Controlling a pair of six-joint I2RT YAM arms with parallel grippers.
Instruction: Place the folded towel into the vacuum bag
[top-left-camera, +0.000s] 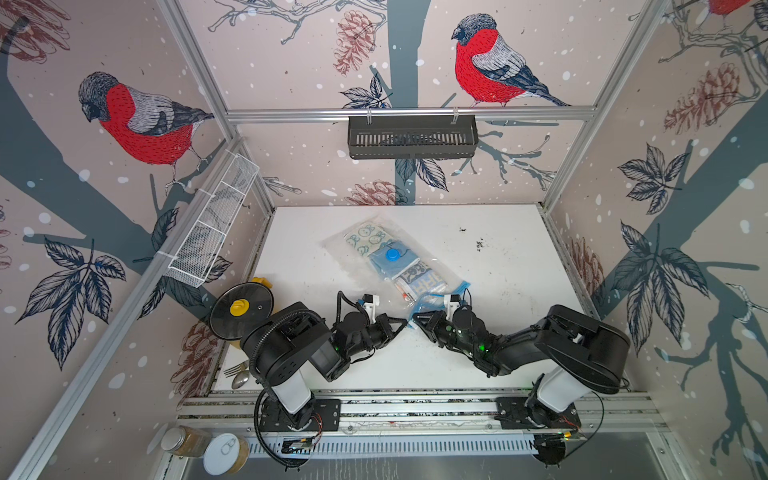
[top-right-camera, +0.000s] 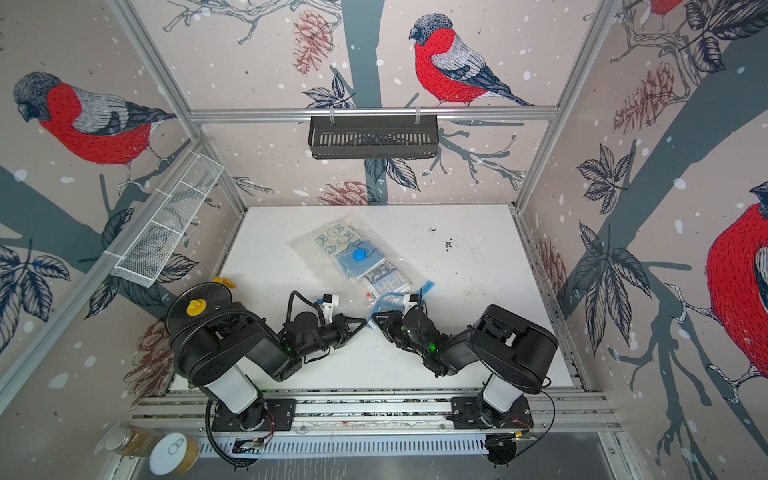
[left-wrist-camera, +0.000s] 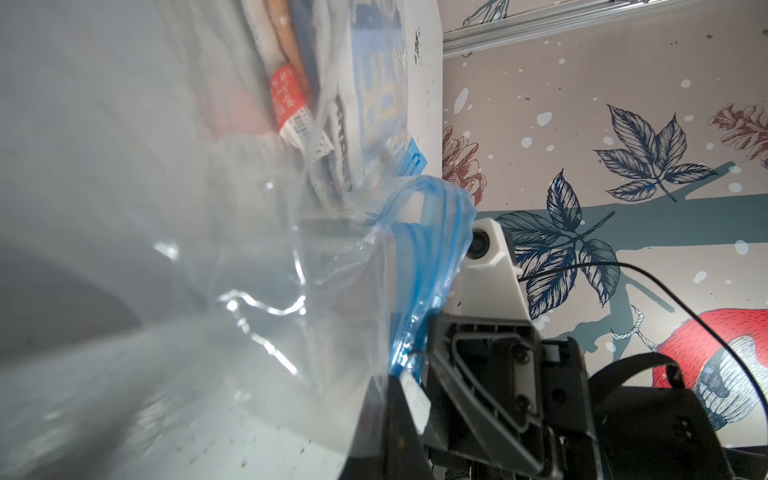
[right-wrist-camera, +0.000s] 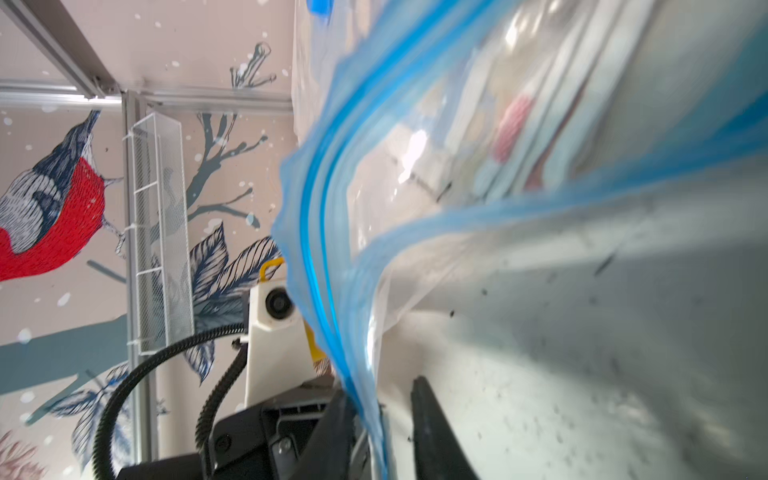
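The clear vacuum bag (top-left-camera: 352, 264) with a blue zipper strip (left-wrist-camera: 424, 272) lies diagonally on the white table, folded fabric (top-left-camera: 392, 256) and striped items showing through the plastic. My left gripper (top-left-camera: 396, 324) is shut at the bag's near corner, with thin plastic (left-wrist-camera: 336, 304) at its fingertips. My right gripper is part open beside it, the blue zipper edge running down between or against its blurred fingers. The bag's mouth stands raised near both grippers.
A black pan lid (top-left-camera: 240, 312) with yellow knobs and cutlery (top-left-camera: 238, 376) are at the left. A white wire rack (top-left-camera: 204, 224) hangs on the left wall, a dark basket (top-left-camera: 412, 140) at the back. The table's right half (top-left-camera: 504, 248) is clear.
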